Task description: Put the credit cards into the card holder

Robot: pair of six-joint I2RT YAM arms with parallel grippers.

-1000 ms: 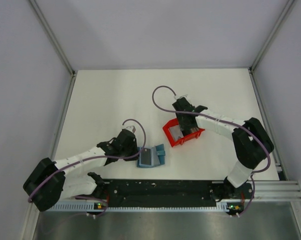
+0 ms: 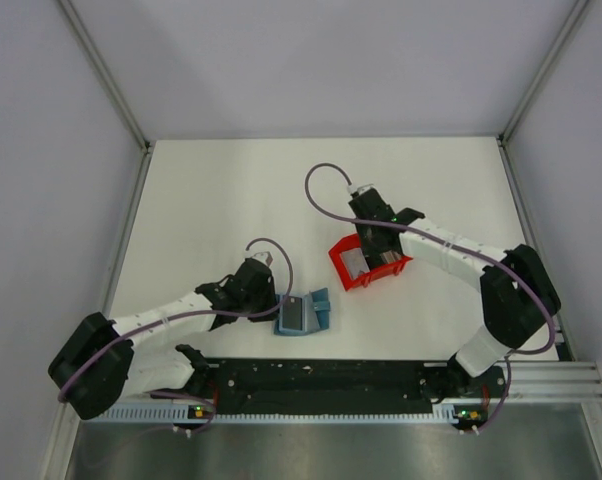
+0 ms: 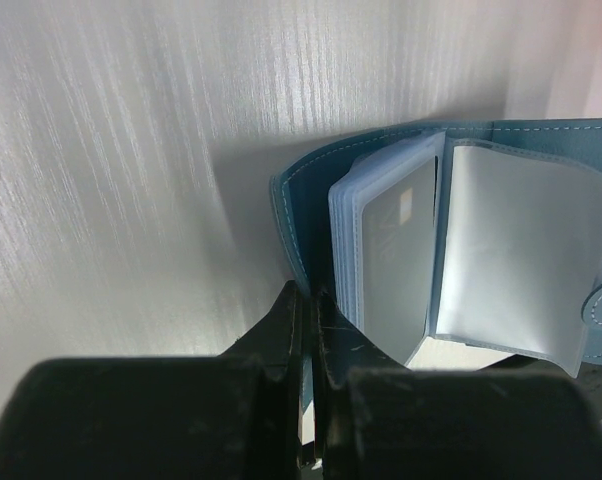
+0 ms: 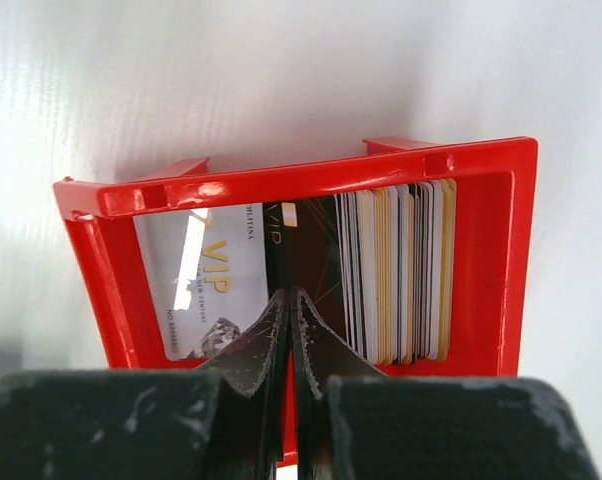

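The blue card holder (image 3: pixel 381 140) lies opened out on the table, with a clear sleeve (image 3: pixel 526 245) and a block of sleeves holding a grey card (image 3: pixel 396 265). My left gripper is shut on the holder's left cover edge. In the right wrist view, a white VIP card (image 4: pixel 216 275) and a black card (image 4: pixel 311 245) lean in the red box (image 4: pixel 321 180) beside a row of upright cards (image 4: pixel 406 270). Over the black card, my right gripper is shut with nothing between its fingers. Its fingers hide the lower part of that card.
The red box stands right of and beyond the holder (image 2: pixel 292 313) in the top view. Bare white table (image 2: pixel 231 190) surrounds both. The box's right end is empty.
My right gripper has gone from open around the upright cards to shut and higher above the box. Its fingers missed the upright cards as they closed, and the gripper came up empty. The box now sits straighter beneath it. The left arm has hardly moved.
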